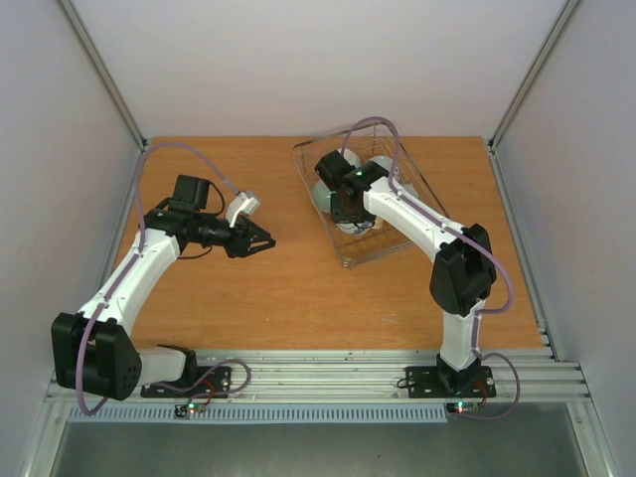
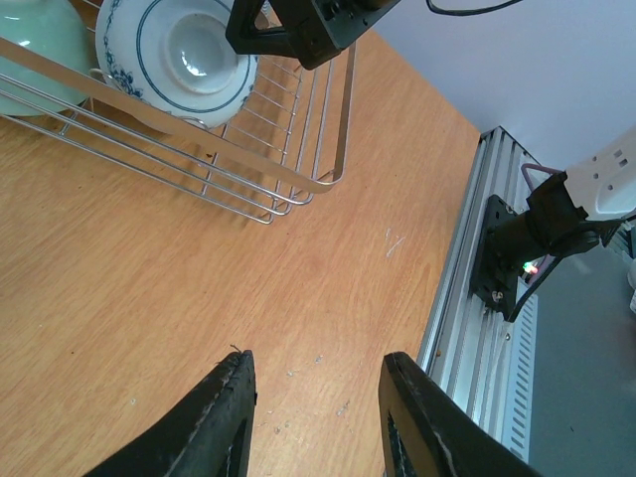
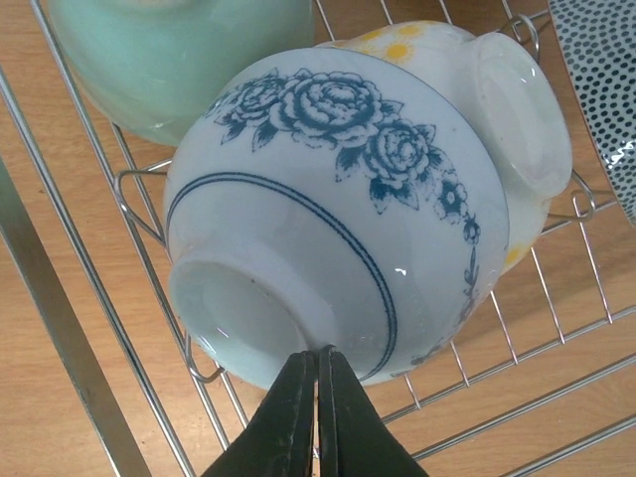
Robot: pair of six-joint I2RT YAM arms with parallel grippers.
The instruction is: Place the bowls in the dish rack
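Note:
A white bowl with blue flowers (image 3: 348, 189) rests on its side in the wire dish rack (image 1: 393, 251), its foot turned toward the rack's long side. My right gripper is shut, its fingertips together with nothing between them, right at the bowl's foot; whether they touch it I cannot tell. A green bowl (image 3: 184, 60), a yellow-patterned white bowl (image 3: 527, 109) and a dotted bowl (image 3: 608, 89) also sit in the rack. Well left of the rack, my left gripper stands open and empty above the table.
Bare table (image 1: 288, 308) lies in front of the rack and on both sides of it. The rack's flat rim (image 2: 149, 117) runs along the side facing the left arm. Its front end, nearest the robot, holds no bowls.

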